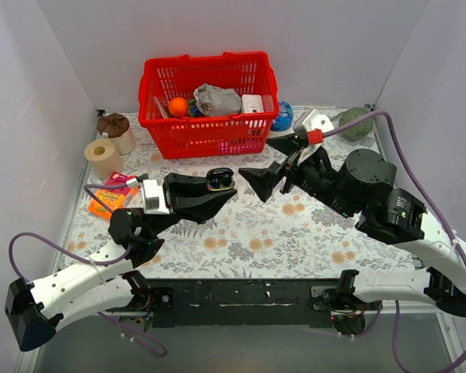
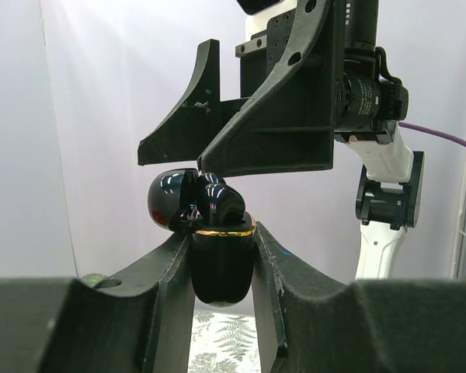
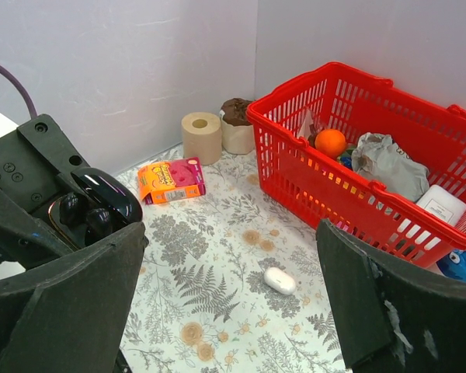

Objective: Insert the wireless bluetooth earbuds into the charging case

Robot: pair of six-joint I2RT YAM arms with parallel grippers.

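Observation:
A glossy black charging case with a gold line at its rim is held up off the table, my left gripper shut around its body. Its lid stands open. Dark rounded shapes that look like earbuds sit in the case opening; how deeply they are seated I cannot tell. To the right of the case and apart from it in the top view, my right gripper is open. Nothing is between its fingers; the table and the things on it show beyond them.
A small white capsule-shaped object lies on the flowered table. At the back stands a red basket with an orange and bags. Tape rolls and an orange packet are at the left. The table's right front is clear.

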